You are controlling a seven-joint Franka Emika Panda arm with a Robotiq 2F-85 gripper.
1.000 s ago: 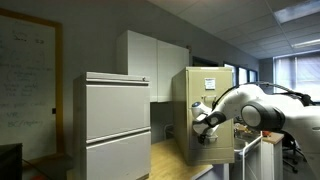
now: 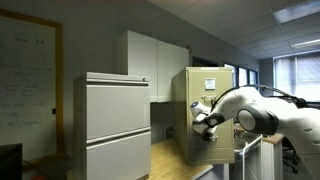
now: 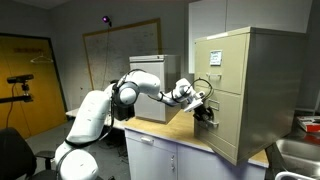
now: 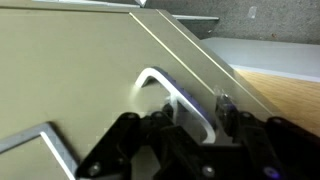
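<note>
A beige filing cabinet (image 2: 199,82) stands on the counter, its drawer fronts facing my arm. My gripper (image 3: 206,112) is up against one of the lower drawer fronts in exterior view 2. In the wrist view a silver drawer handle (image 4: 158,76) runs down between the dark fingers, which stand apart on either side of it. The gripper is part open around the handle; whether a finger touches it cannot be made out. Another handle (image 4: 52,143) shows at the lower left. The drawer fronts look closed.
A grey-white two-drawer cabinet (image 2: 115,112) stands farther along the wooden counter (image 2: 168,160). White wall cupboards (image 2: 152,58) hang above. A sink (image 3: 302,155) lies just beyond the beige cabinet. Some bare counter shows between the two cabinets.
In exterior view 1 the gripper and wrist have shifted slightly in front of the beige cabinet. The cabinet looks unchanged.
</note>
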